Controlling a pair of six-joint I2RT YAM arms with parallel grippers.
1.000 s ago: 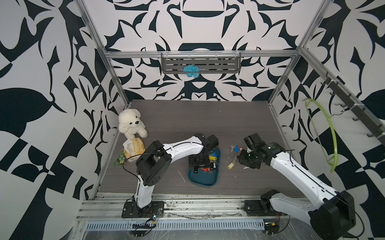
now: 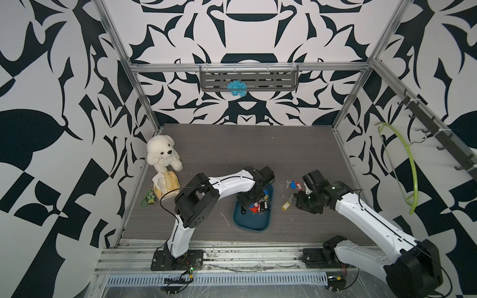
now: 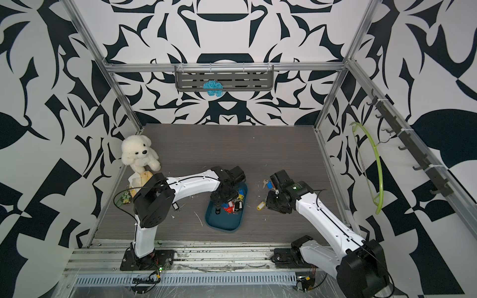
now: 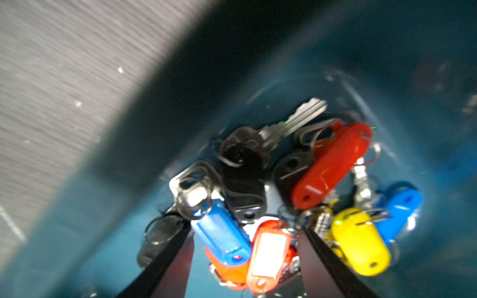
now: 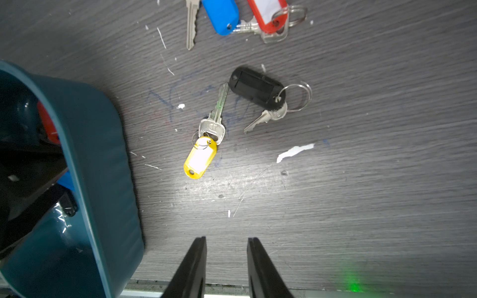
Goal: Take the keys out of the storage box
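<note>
The dark teal storage box [image 2: 254, 226] stands at the table's middle, holding a heap of tagged keys. Inside it, the left wrist view shows a red tag [image 4: 332, 166], a yellow tag [image 4: 361, 243], blue tags [image 4: 221, 233], a black fob [image 4: 244, 191] and an orange tag with a white label [image 4: 269, 253]. My left gripper is over the heap, fingers apart, with the orange and blue tags showing in the gap; contact cannot be judged. Right of the box, my right gripper is partly open above bare table, nothing between its fingers.
Keys lie on the table right of the box: a yellow tag [image 5: 200, 158], a black tag [image 5: 257, 88], a blue tag [image 5: 221, 15] and a red tag [image 5: 269, 14]. A white plush dog [image 2: 163, 151] sits at the left. The back of the table is clear.
My left arm has shifted slightly right over the box, uncovering more of the red tags while the yellow tag is less visible. My right gripper has dipped slightly toward the front.
</note>
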